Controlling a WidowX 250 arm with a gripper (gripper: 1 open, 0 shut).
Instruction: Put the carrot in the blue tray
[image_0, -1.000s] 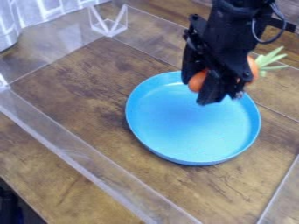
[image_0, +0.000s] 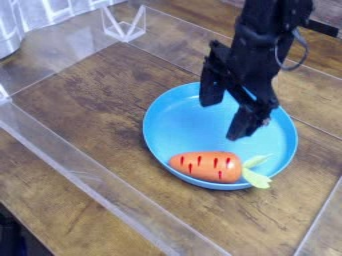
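An orange carrot (image_0: 206, 165) with dark red marks and a pale green top lies in the blue tray (image_0: 171, 128), against its near rim. The leaves reach over the tray's edge at the lower right. Above the tray's far half hangs my black gripper (image_0: 225, 116), its two fingers apart and nothing between them. A strip of bare blue tray separates the gripper from the carrot.
Bare wooden table (image_0: 80, 105) spreads to the left of the tray. A clear plastic edge (image_0: 100, 180) runs diagonally across the lower left. A small white wire-like object (image_0: 124, 23) stands at the back.
The carrot came down from the gripper into the tray and now rests at the near rim. The gripper has lowered a little and its fingers have spread.
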